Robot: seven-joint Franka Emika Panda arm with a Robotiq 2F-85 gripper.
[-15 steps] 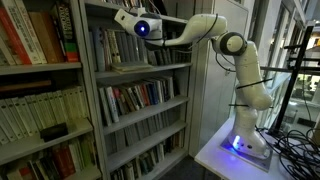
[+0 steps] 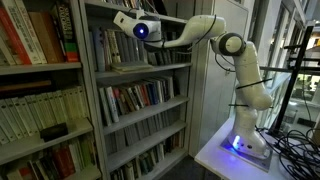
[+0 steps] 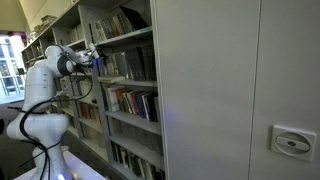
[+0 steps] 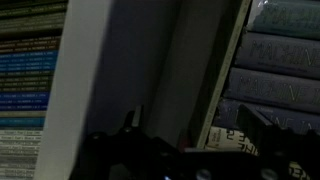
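My arm reaches up and across to a tall bookcase, and its gripper is at the left end of the upper shelf, beside an upright panel. In the wrist view the gripper is open, its dark fingers spread wide. No object shows held between them, though the picture is very dark. Beyond the right finger are thick dark volumes with lettered spines. Between the grey panel and those volumes lies a shadowed gap, edged by a thin pale-edged book or board.
A pale upright divider stands left of the gripper, with thin blue and white spines past it. Several rows of books fill the shelves below. The arm's base stands on a white table; open floor lies before the bookcase.
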